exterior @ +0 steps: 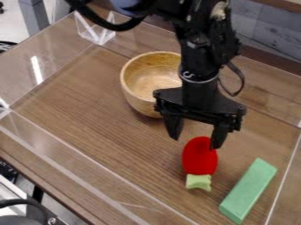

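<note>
The black gripper (206, 132) stands open in the middle of the camera view, its two fingers spread left and right above and just behind a red oval object (200, 156) with a pale green tip (199, 183). Nothing shows held between the fingers. A green block (248, 190) lies to the right and nearer the front.
A tan bowl (147, 75) sits behind the arm on the left. The wooden table (70, 123) is otherwise clear on the left side. A clear plastic item (112, 19) is at the back edge.
</note>
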